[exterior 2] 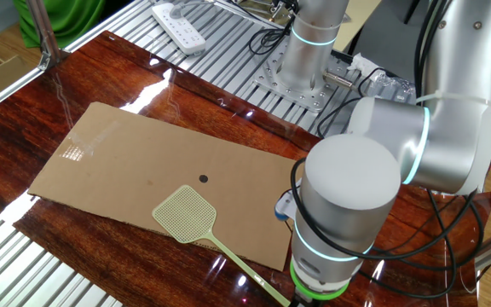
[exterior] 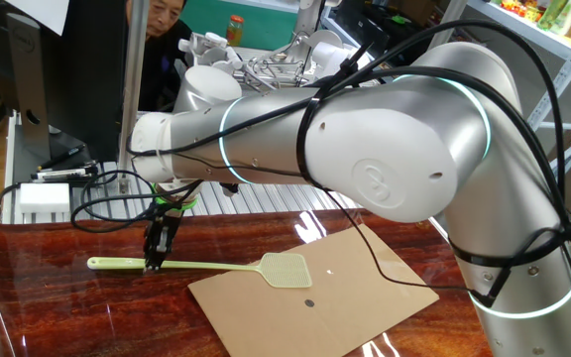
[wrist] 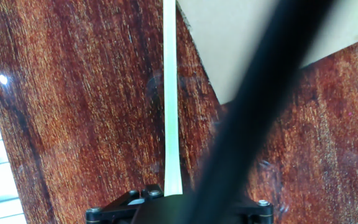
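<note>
A pale green fly swatter lies across the table; its square mesh head (exterior 2: 186,214) rests over the cardboard's edge and its long handle (exterior: 206,266) runs off to the left in exterior view 1. My black gripper (exterior: 154,266) points down with its fingertips at the handle, near the grip end. In the wrist view the handle (wrist: 171,106) runs down between the gripper's dark parts, where a blurred black cable and the gripper's body hide the contact. Whether the fingers are closed on it does not show. A small black disc (exterior 2: 203,179) sits on the cardboard.
The flat brown cardboard (exterior 2: 118,153) covers much of the glossy reddish wood table (exterior: 48,307). Loose black cables (exterior: 107,203) hang around my wrist. A white box (exterior: 45,201) and a power strip (exterior 2: 178,29) stand beyond the wood. A person (exterior: 164,50) is behind.
</note>
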